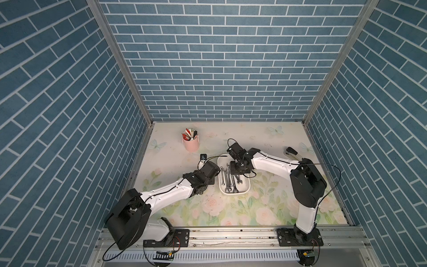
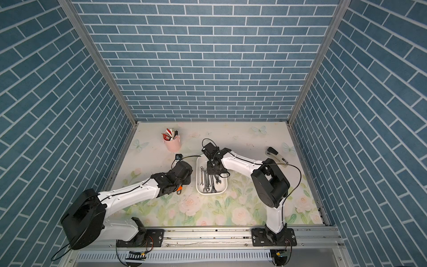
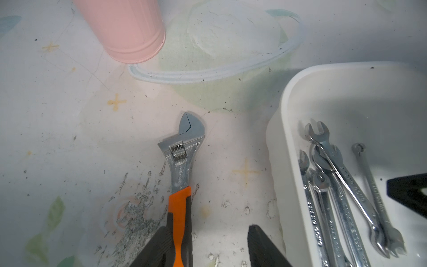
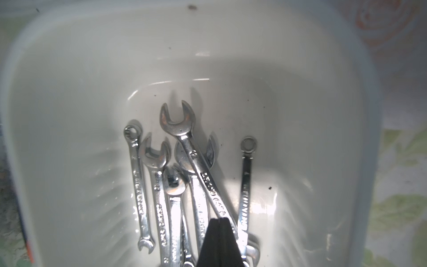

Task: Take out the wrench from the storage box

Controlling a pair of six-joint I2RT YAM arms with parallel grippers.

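Observation:
The white storage box (image 4: 311, 111) holds several silver wrenches (image 4: 158, 195), some crossing each other, with a slim one (image 4: 245, 187) to the right. Over these stands my right gripper, shut, and nothing shows between its fingers. To the left of the box, an adjustable wrench (image 3: 180, 178) with an orange and black handle lies flat on the table. My left gripper is open above the table, its left finger (image 3: 158, 247) overlapping the orange handle in view and its right finger (image 3: 264, 249) near the box wall. The handle's end is hidden.
A pink cup (image 1: 190, 143) of red, white and black-handled items stands at the back left. A dark-handled tool (image 1: 291, 152) lies at the back right. The front of the table is clear. Both hands are close together at the box.

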